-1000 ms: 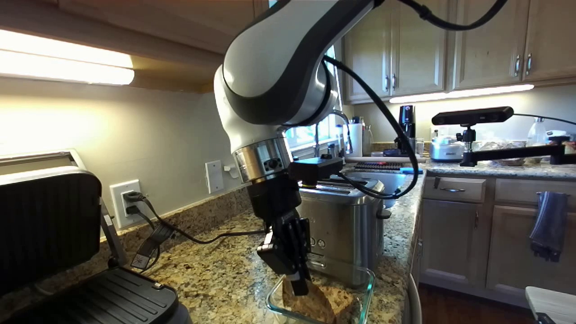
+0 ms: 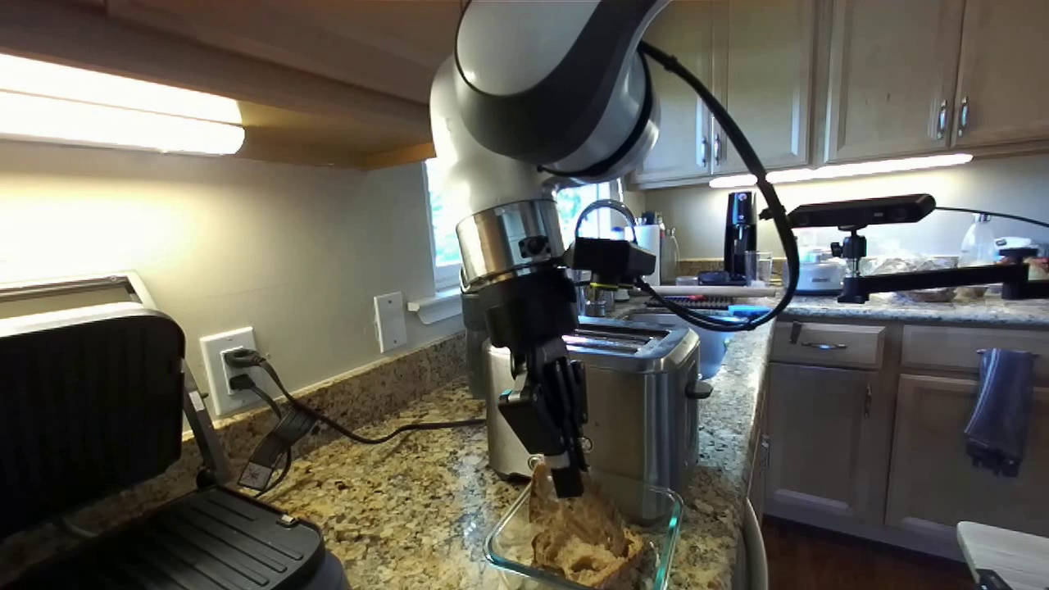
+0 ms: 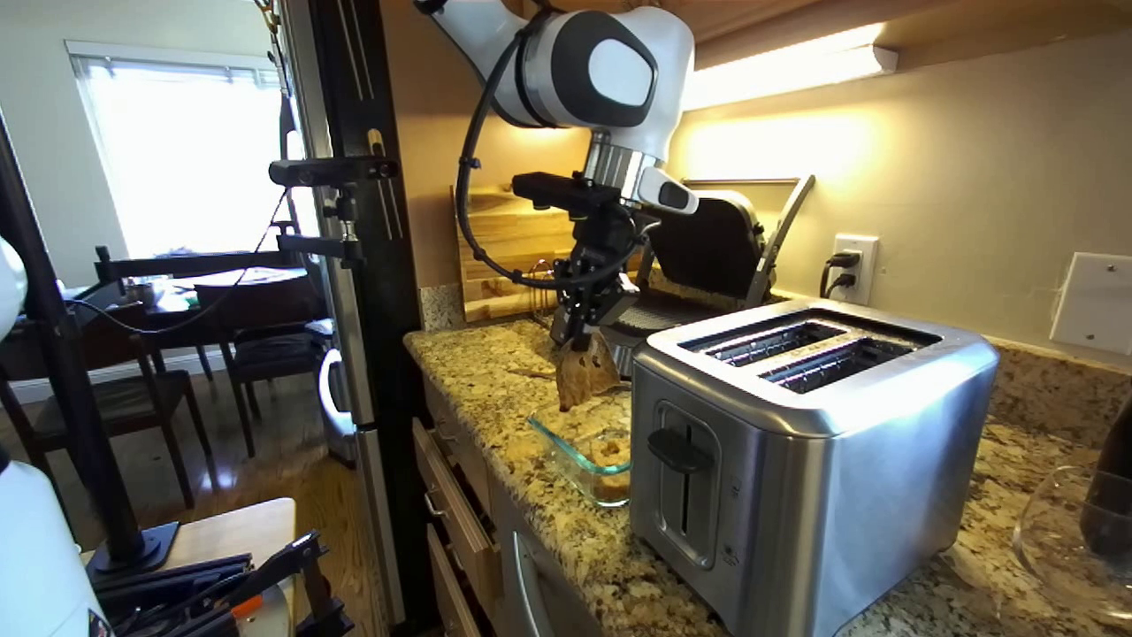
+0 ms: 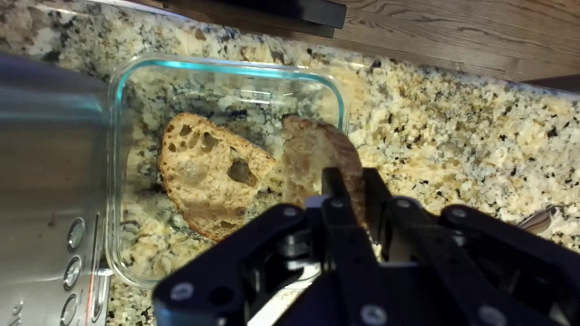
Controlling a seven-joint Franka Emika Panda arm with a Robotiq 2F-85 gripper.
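A slice of brown-crusted bread (image 4: 307,149) is pinched upright in my gripper, which is shut on it. In exterior view 2 the held slice (image 3: 585,373) hangs below the fingers, above the left part of the glass container (image 3: 573,451). A second slice of bread (image 4: 204,174) lies flat in the glass container (image 4: 228,66). From exterior view 1, my gripper (image 2: 567,472) appears over the container, and the held bread partly covers the other slice. The silver toaster (image 3: 806,478) stands right beside the container, its two top slots empty.
An open black grill (image 2: 88,413) sits at the left on the granite counter. A cord (image 2: 388,434) runs along the wall behind. Near the container is the counter's front edge (image 4: 380,65). Open counter (image 2: 393,511) shows between grill and container.
My gripper has risen and shifted right in exterior view 1, carrying the bread slice up from low in the container. The container, toaster and grill stand where they were.
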